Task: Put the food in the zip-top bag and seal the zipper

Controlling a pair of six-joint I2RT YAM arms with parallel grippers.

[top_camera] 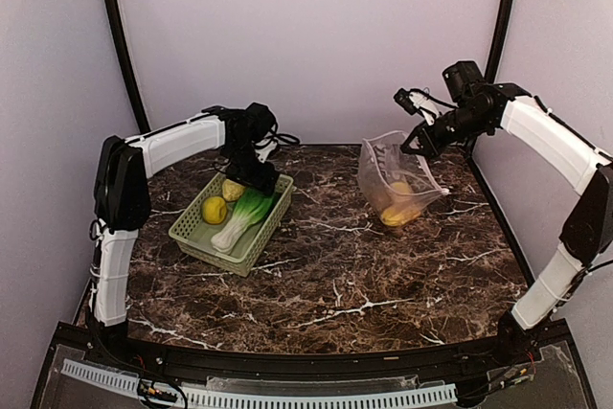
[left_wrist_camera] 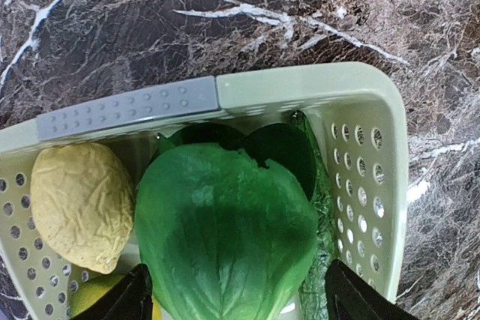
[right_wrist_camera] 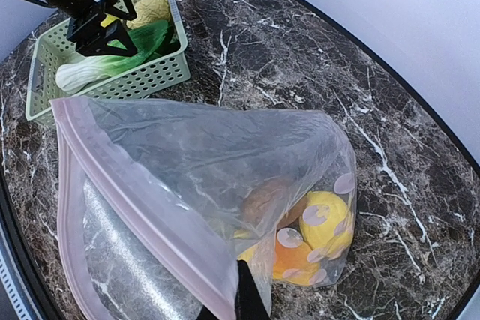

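Observation:
My left gripper (top_camera: 257, 179) is over the basket, open, its fingers (left_wrist_camera: 124, 299) on either side of the leafy end of the green and white bok choy (top_camera: 233, 229). That leafy end (left_wrist_camera: 225, 222) fills the middle of the left wrist view, and the gap is not closed on it. The clear zip top bag (top_camera: 375, 165) hangs from my right gripper (top_camera: 414, 144), which is shut on its pinkish zipper rim (right_wrist_camera: 150, 204). Inside the bag, low down, lie a yellow piece (right_wrist_camera: 326, 219), an orange piece (right_wrist_camera: 292, 256) and a brown one (right_wrist_camera: 274, 201). The mouth gapes.
The pale green basket (top_camera: 212, 255) also holds a yellow fruit (top_camera: 214, 210), a pale lumpy item (left_wrist_camera: 81, 204) and a dark green bumpy one (left_wrist_camera: 319, 207) along its wall. Bare marble tabletop (top_camera: 330, 237) separates basket and bag.

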